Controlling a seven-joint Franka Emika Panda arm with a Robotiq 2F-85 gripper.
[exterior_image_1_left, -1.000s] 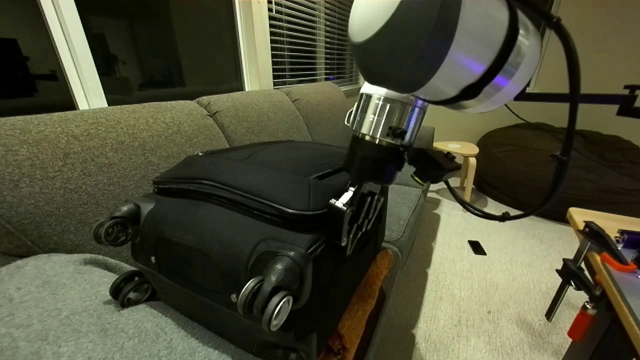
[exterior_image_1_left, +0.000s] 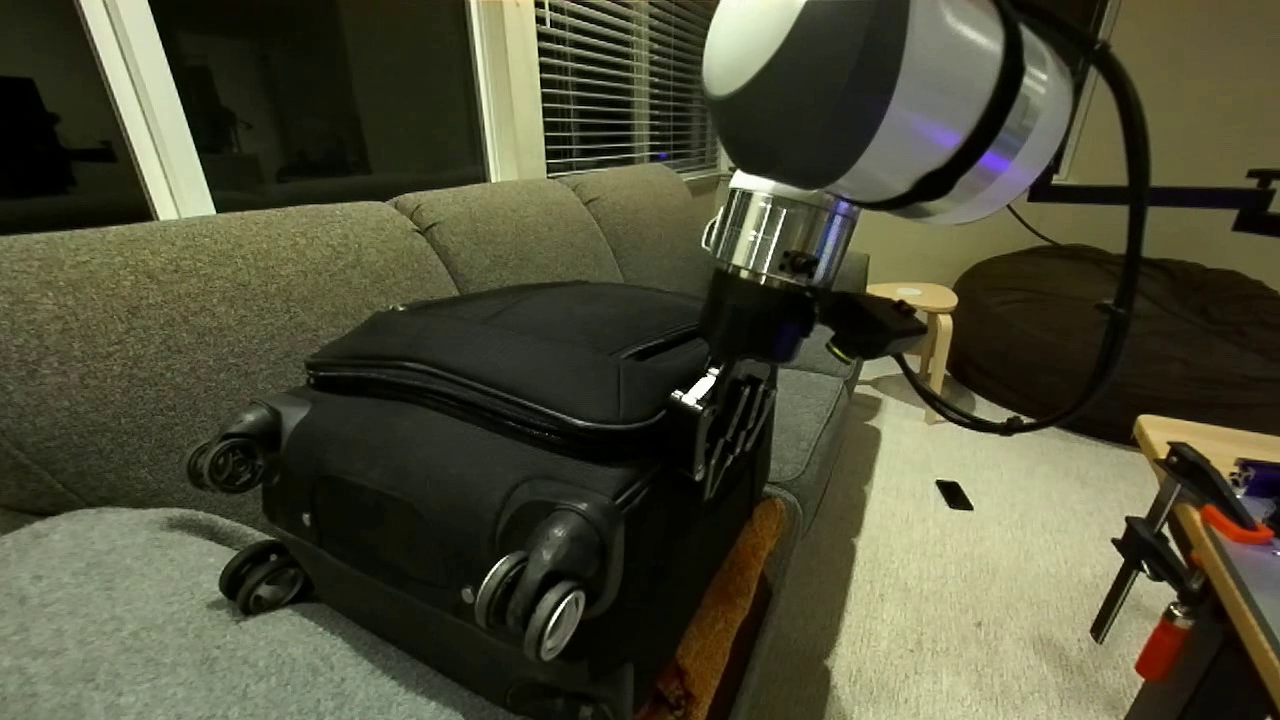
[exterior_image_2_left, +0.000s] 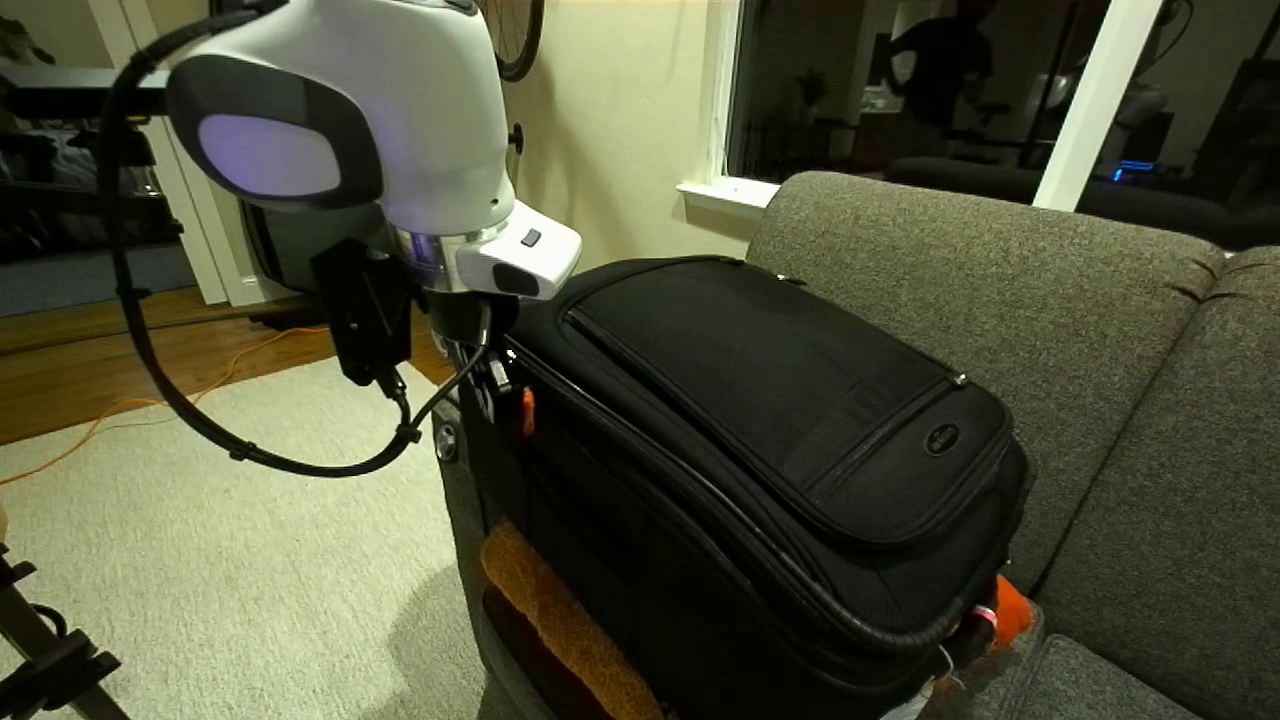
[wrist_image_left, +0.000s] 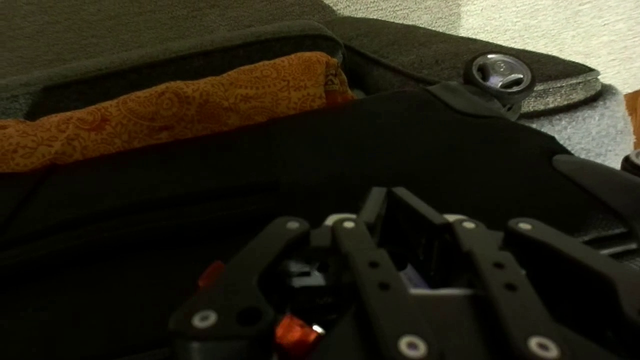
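A black soft-sided suitcase (exterior_image_1_left: 480, 462) lies on its back on the sofa, wheels toward exterior view 1. Its closed-looking zipper seam (exterior_image_2_left: 672, 462) runs around the upper edge. My gripper (exterior_image_1_left: 705, 486) points down beside the suitcase's upper long edge, close against its side. In the wrist view, the fingertips (wrist_image_left: 374, 201) stand close together, so the gripper looks shut; what lies between them is too dark to make out. A small orange tag (exterior_image_2_left: 528, 412) hangs by the gripper, and an orange piece (wrist_image_left: 295, 335) shows behind the finger linkage.
The grey sofa (exterior_image_1_left: 216, 318) backs the suitcase. An orange patterned cushion (wrist_image_left: 198, 108) is tucked along the suitcase's side. Open carpet (exterior_image_1_left: 960, 600) lies beyond the sofa, with a black phone (exterior_image_1_left: 954, 494) on it. A table with clamps (exterior_image_1_left: 1200, 528) stands at right.
My gripper has moved slightly back and to the right in exterior view 1, along the suitcase's edge. The suitcase shows no visible shift.
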